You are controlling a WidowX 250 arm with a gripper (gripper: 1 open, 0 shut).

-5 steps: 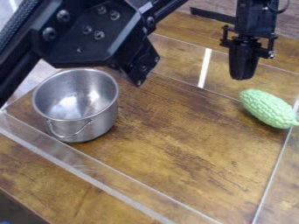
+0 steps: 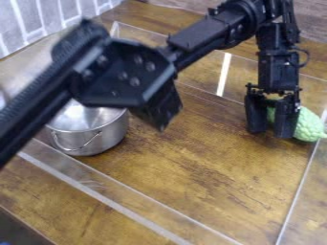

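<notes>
The black gripper [image 2: 271, 115] is low at the right of the camera view, over a pale green bumpy vegetable [image 2: 307, 126], covering much of it. Whether its fingers are apart or closed on the vegetable cannot be told. A steel pot [image 2: 90, 137] with a wire handle sits at the left, partly hidden behind the black arm.
The wooden table [image 2: 179, 191] is clear in the middle and front, with pale tape lines along it. A white slatted edge [image 2: 26, 19] stands at the back left.
The gripper has come down onto the green vegetable, and the arm's upper part has swung lower, now covering part of the pot.
</notes>
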